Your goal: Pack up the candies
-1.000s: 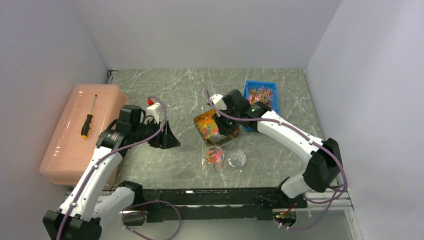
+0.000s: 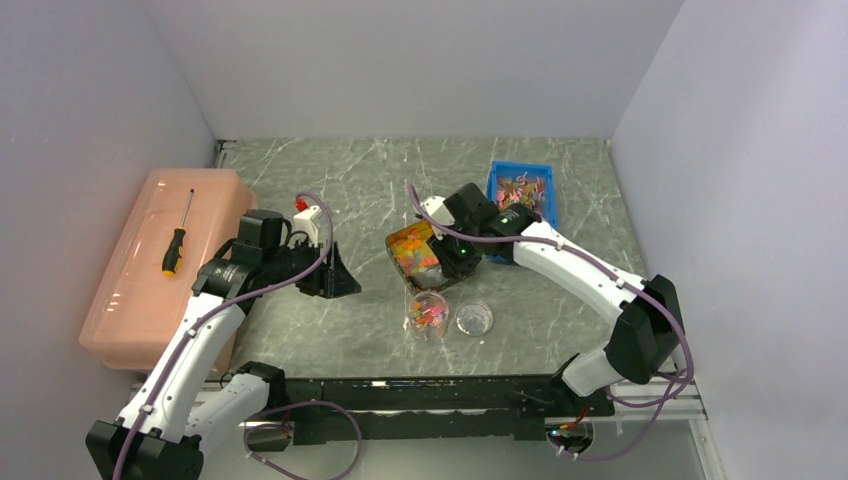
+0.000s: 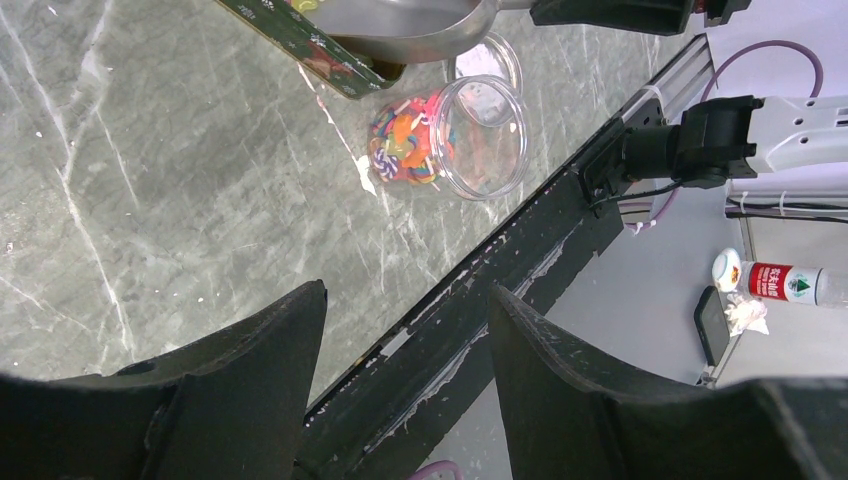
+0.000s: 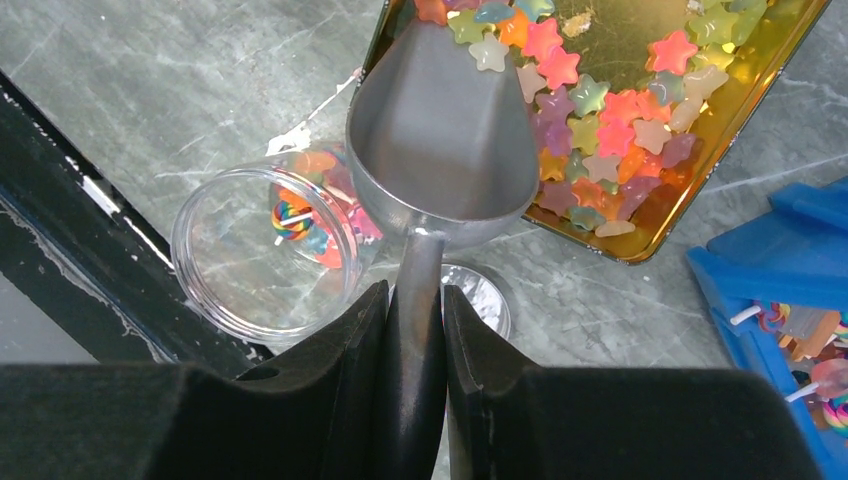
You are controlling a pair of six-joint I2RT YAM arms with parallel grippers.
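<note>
In the right wrist view my right gripper is shut on the handle of a grey metal scoop (image 4: 440, 130). The scoop's tip lies in the gold candy tray (image 4: 640, 250), against star-shaped gummies (image 4: 625, 130). Most of the scoop's bowl is bare; a pale star rests on its front part. Below the tray, a clear jar (image 3: 495, 150) partly filled with bright candies (image 3: 405, 140) stands with its mouth uncovered. The round clear lid (image 2: 474, 318) lies just right of the jar. Off to the left, my left gripper is open and empty above the counter.
A blue bin (image 2: 521, 166) of lollipops stands behind the right arm. On the left side is a pink box (image 2: 145, 270) with a screwdriver (image 2: 177, 240) on top. The counter between the left gripper and the jar is clear.
My right gripper has shifted slightly right and toward the front with the scoop. The tray has slid a little left. The left arm, jar and lid stay put.
</note>
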